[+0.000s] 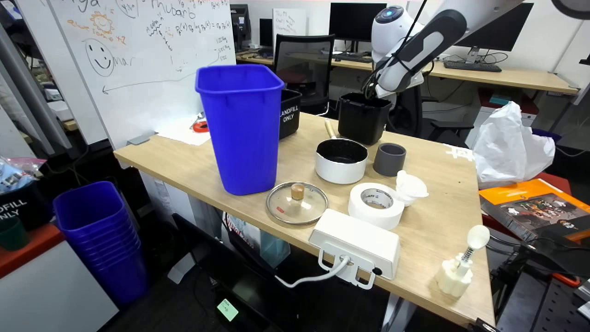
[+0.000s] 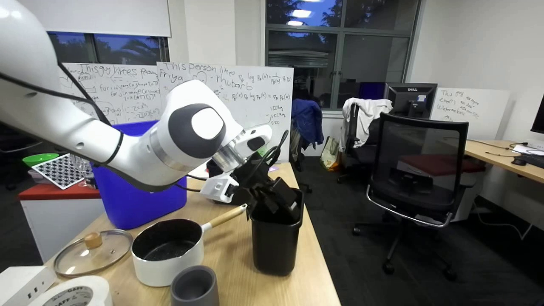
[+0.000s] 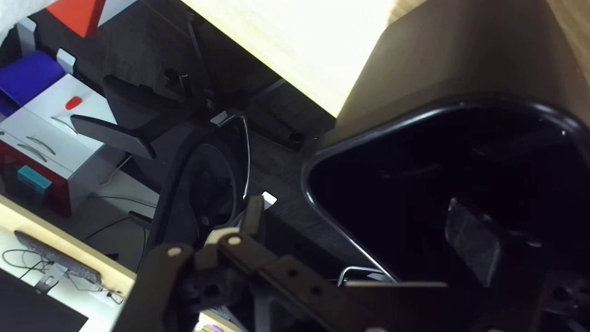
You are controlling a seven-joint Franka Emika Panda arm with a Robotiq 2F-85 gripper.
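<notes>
A small black bin (image 2: 276, 247) stands upright near the far edge of the table. My gripper is open at the mouth of this bin, tilted downward. In the wrist view one finger pad (image 3: 473, 242) shows against the dark inside of the bin, while the other finger (image 3: 254, 216) appears outside the rim, over the floor beyond. The near side of the rim runs through the space between them; no contact can be made out. The bin's inside is too dark to show any contents.
On the table are a white saucepan (image 1: 341, 168), a grey cup (image 1: 390, 159), a glass lid (image 1: 297, 203), a tape roll (image 1: 377, 205), a power strip (image 1: 356, 240), a tall blue bin (image 1: 238, 133) and another black bin (image 1: 290, 113). The right side is mostly clear.
</notes>
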